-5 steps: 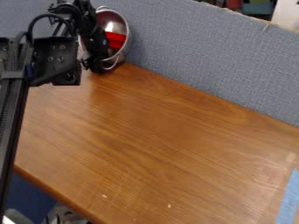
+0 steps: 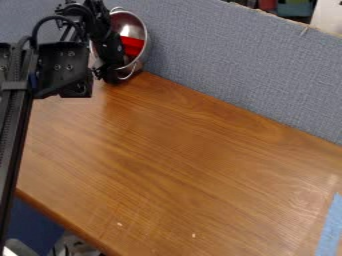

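Note:
A steel bowl (image 2: 135,32) is tipped on its side at the back left of the table, by the partition, with something red (image 2: 131,47) inside it. My black gripper (image 2: 110,65) is at the bowl's left side and hides part of it. Its fingers are dark and crowded against the bowl, so I cannot tell from the view whether they are shut or what is between them.
The wooden table (image 2: 194,170) is mostly bare across its middle and right. A grey partition (image 2: 241,80) runs along the back. A strip of blue tape (image 2: 329,225) lies at the right. The table's front edge drops away at the lower left.

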